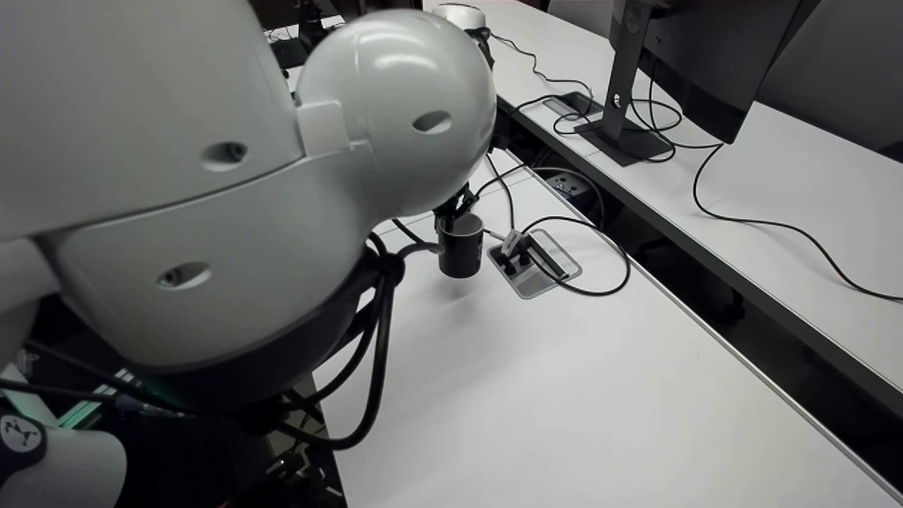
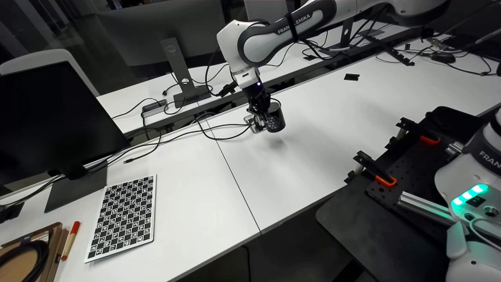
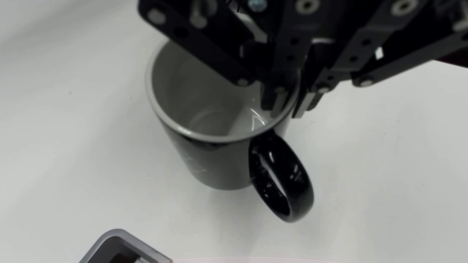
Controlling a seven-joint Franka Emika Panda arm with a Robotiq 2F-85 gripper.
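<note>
A black mug (image 3: 206, 160) with a pale inside hangs upright above the white table, its shadow showing below it. In the wrist view my gripper is shut on the mug's rim, one finger inside the wall and one outside. The black handle (image 3: 298, 182) sticks out just beside the fingers. Exterior view 2 shows the mug (image 2: 276, 120) with a pattern on its side, under my gripper (image 2: 266, 105). From exterior view 1 the mug (image 1: 461, 254) appears next to the arm, which covers most of the gripper.
A socket panel (image 1: 535, 264) with plugs and looping cables lies right by the mug. A checkered board (image 2: 123, 216), a red marker (image 2: 70, 240) and a monitor stand at the left of exterior view 2. Much of the white table (image 2: 310, 155) is bare.
</note>
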